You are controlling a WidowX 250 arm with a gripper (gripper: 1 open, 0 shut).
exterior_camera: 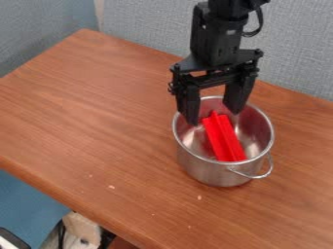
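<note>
A steel pot (203, 167) with a wire handle stands on the right half of the wooden table. Inside it a red object (225, 142), long and bar-like, lies tilted against the inner wall. My black gripper (212, 113) hangs over the pot's back part, open, its two fingers at or just inside the rim on either side, above the red object's far end.
The table (92, 126) is bare to the left of the pot. Grey padded walls close the back and left. Past the table's front left edge are a blue floor and some small items at the lower left.
</note>
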